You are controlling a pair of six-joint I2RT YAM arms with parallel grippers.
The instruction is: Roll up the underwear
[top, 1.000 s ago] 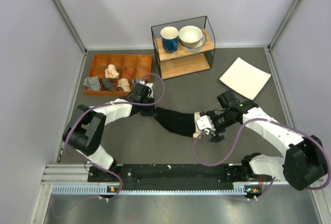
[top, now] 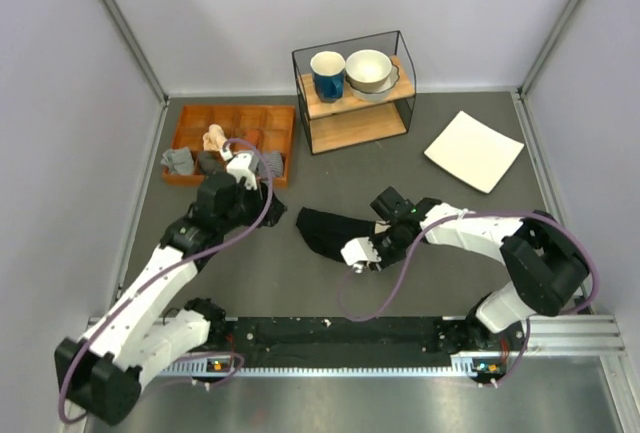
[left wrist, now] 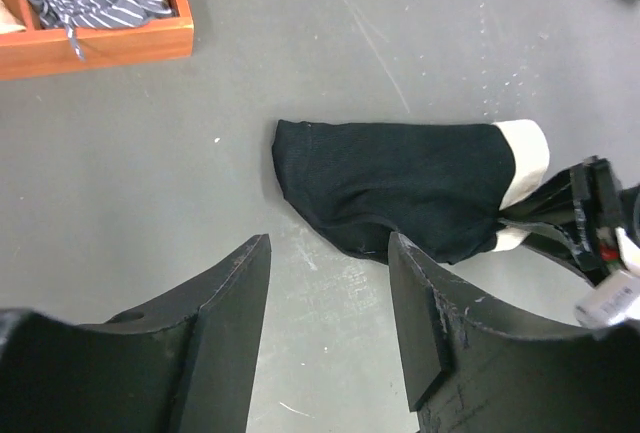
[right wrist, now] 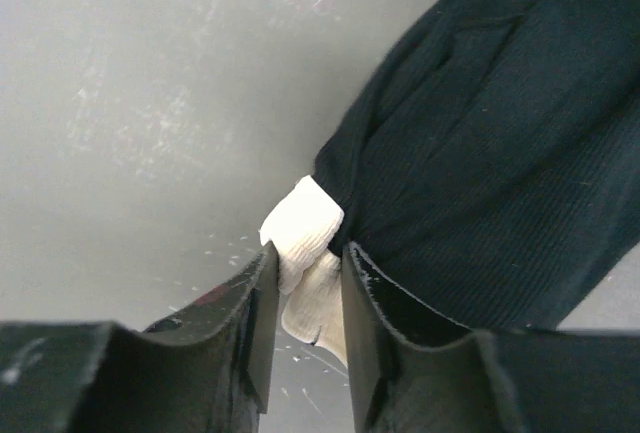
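Observation:
The black underwear [left wrist: 400, 178] lies spread flat on the table, with a white waistband [left wrist: 525, 153] at its right end. At that band is my right gripper; white cloth [right wrist: 300, 225] shows bunched between its fingers, but whether they are clamped on it cannot be told. In the top view the right arm partly covers the underwear [top: 328, 231]. My left gripper is open and empty, raised to the left of the cloth, its fingers [left wrist: 232, 298] apart.
A wooden divided box [top: 283, 123] with rolled clothes stands at the back left. Behind the underwear is a wire shelf [top: 355, 131] with a blue mug [top: 328, 83] and bowls. A white board [top: 474, 151] lies at the back right.
My left gripper has left the underwear's left end, moving left and upward. The right gripper has shifted left, onto the white waistband.

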